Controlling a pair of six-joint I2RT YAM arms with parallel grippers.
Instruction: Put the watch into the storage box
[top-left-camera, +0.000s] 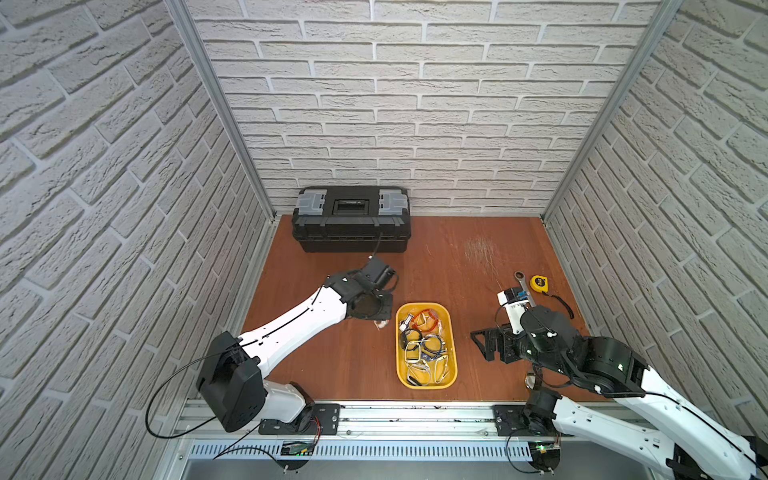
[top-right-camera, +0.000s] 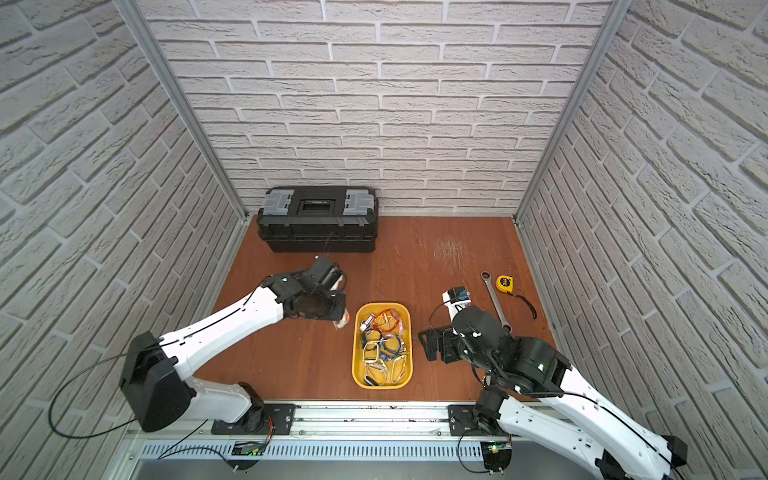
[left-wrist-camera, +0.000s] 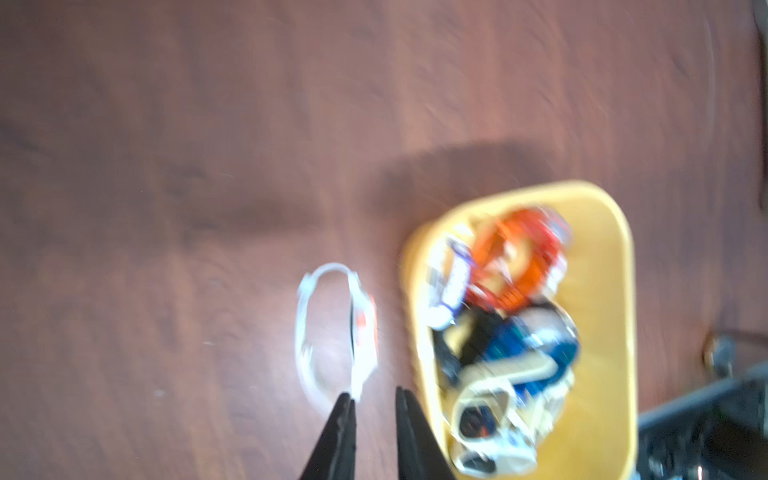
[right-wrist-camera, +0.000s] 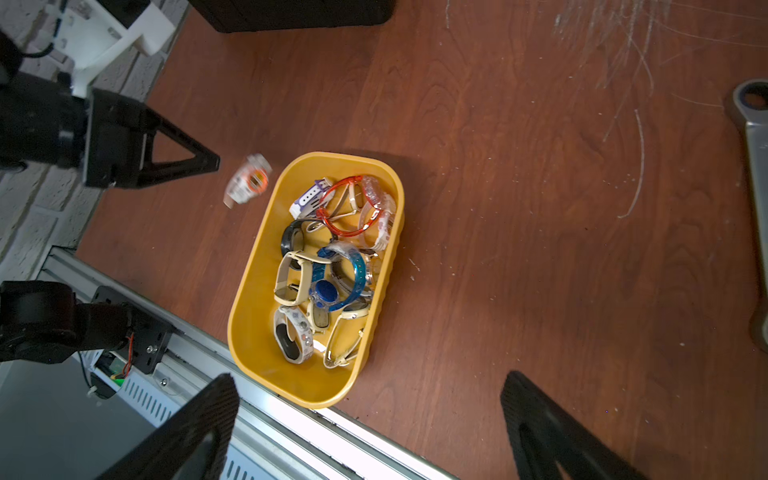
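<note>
A small pale watch with an orange detail (right-wrist-camera: 249, 181) falls just left of the yellow storage box (right-wrist-camera: 368, 344), which holds several watches and bands in red, blue, white and black. My left gripper has lost that pale watch, which is dropping to the table; it is blurred in the left wrist view. My right gripper is open, right of the box, with nothing between its fingers.
A black toolbox (top-left-camera: 352, 232) stands at the back left. A wrench (top-right-camera: 497, 304) and a yellow tape measure (top-right-camera: 504, 284) lie at the right. The table middle behind the box is clear.
</note>
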